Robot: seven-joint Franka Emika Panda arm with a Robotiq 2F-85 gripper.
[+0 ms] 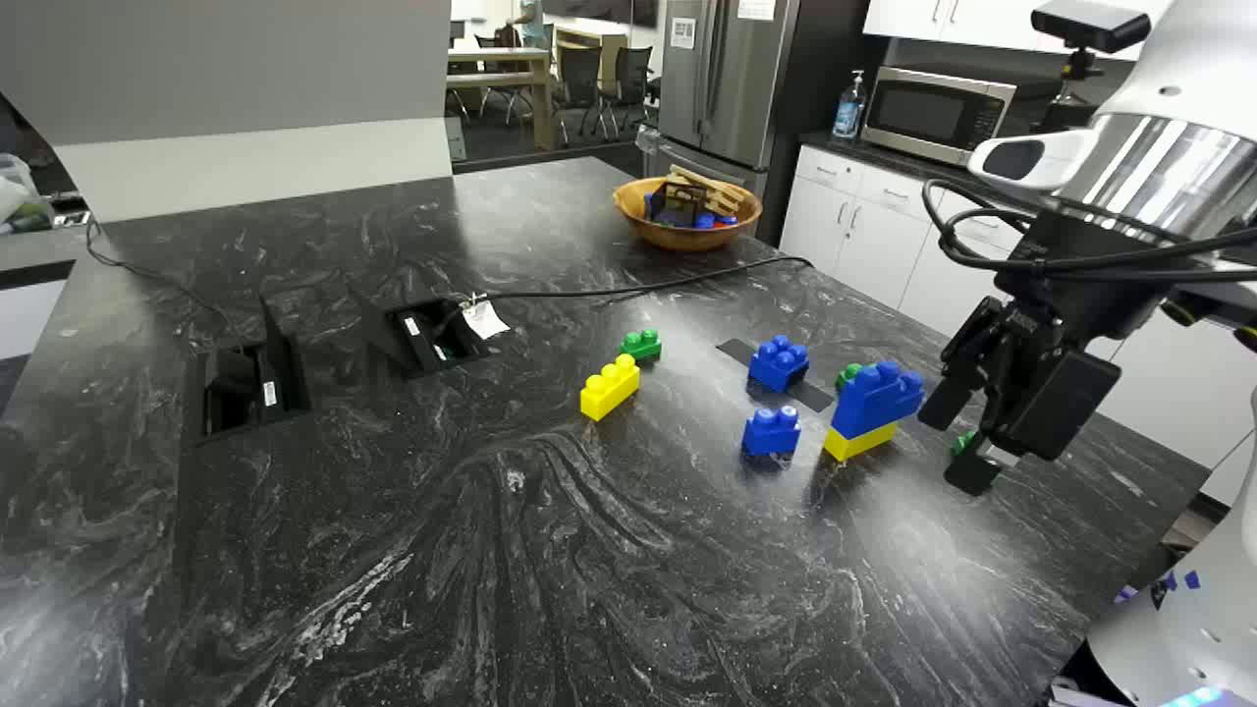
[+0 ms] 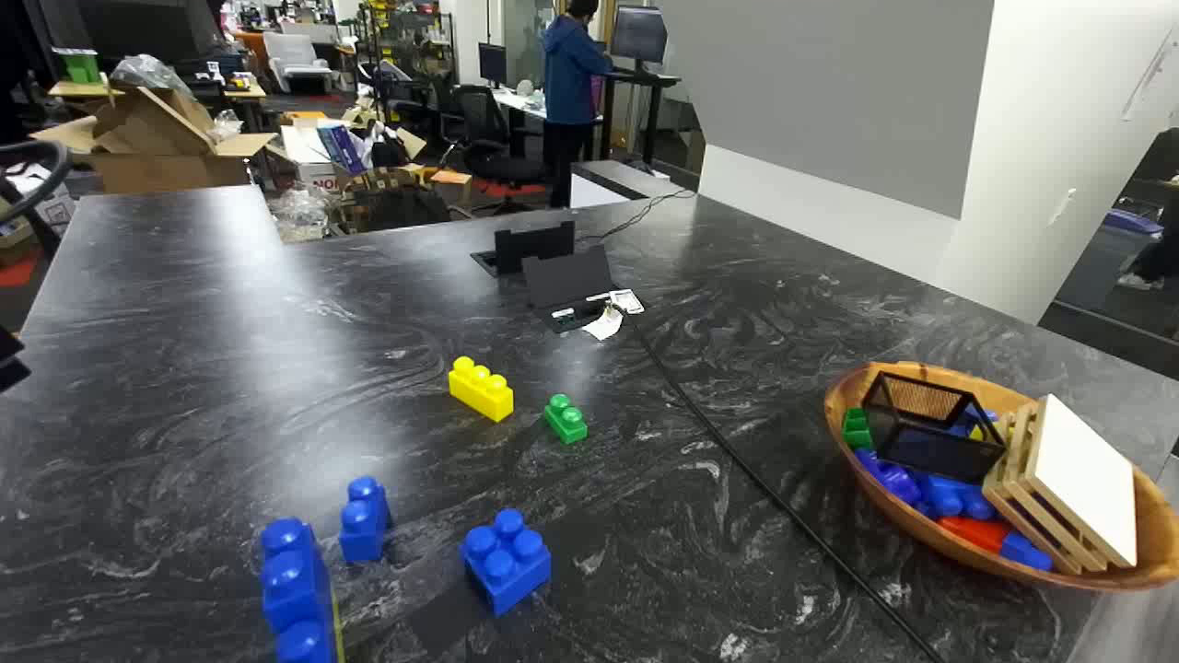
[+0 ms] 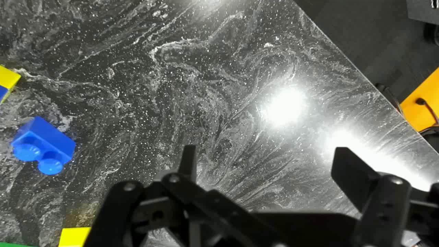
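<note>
My gripper is open, its two dark fingers wide apart with only bare tabletop beyond them. In exterior view 1 it hangs at the right, beside a blue brick (image 1: 873,399) that sits on a yellow brick (image 1: 860,440). A small two-stud blue brick (image 2: 365,519) and a square blue brick (image 2: 507,564) stand apart nearby. Farther off are a long yellow brick (image 2: 481,389) and a small green brick (image 2: 566,419). Another green brick (image 1: 848,376) is partly hidden behind the stack, and a green piece (image 1: 962,443) shows beside the gripper.
A wooden bowl (image 1: 686,238) holding bricks, a black mesh box and slatted wood stands at the table's far end. A black cable (image 2: 763,482) crosses the tabletop. Two open table hatches (image 1: 249,387) have raised lids. The front of the dark table (image 1: 495,601) is clear.
</note>
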